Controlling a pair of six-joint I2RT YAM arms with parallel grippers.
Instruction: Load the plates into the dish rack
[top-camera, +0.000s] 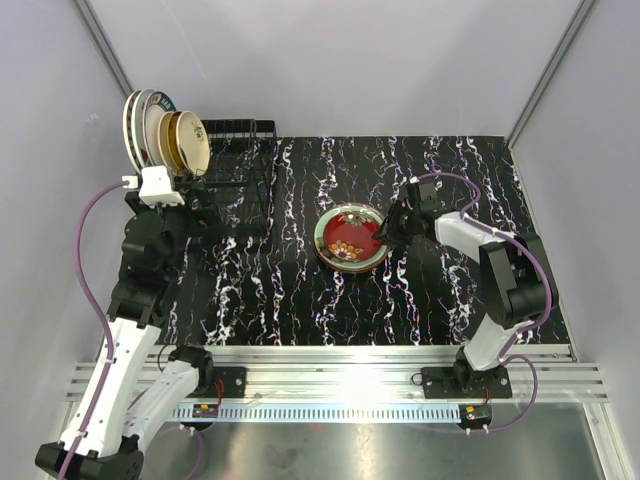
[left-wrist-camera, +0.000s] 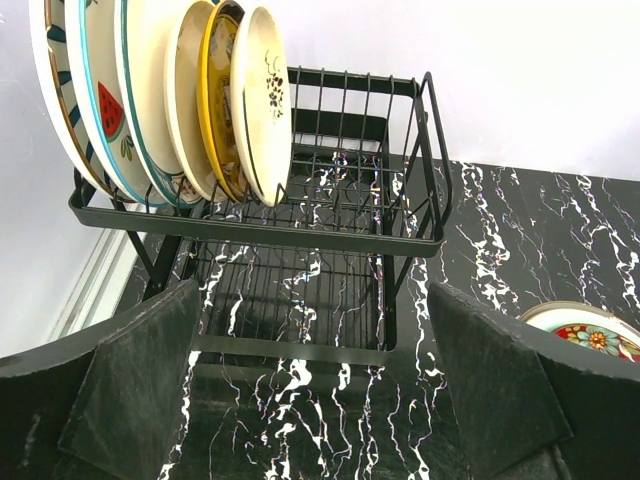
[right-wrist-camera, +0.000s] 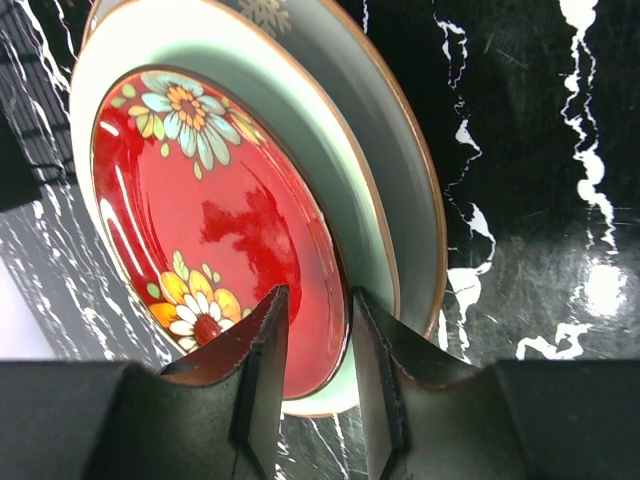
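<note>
A small red flowered plate (top-camera: 348, 232) sits on top of the plate stack, inside a pale green plate (right-wrist-camera: 366, 215); a larger grey plate (right-wrist-camera: 415, 190) shows below them. In the right wrist view my right gripper has its fingers apart at the red plate's edge. One finger is over the red face, the other just outside the rim, which shows between them. The black dish rack (left-wrist-camera: 330, 240) stands back left, several plates upright in its left part. My left gripper is open and empty in front of the rack.
The rack's right part has bare slots, right of the cream plate (left-wrist-camera: 266, 105). The dark marbled counter (top-camera: 290, 310) is clear in front of the stack. White walls close off the back and sides.
</note>
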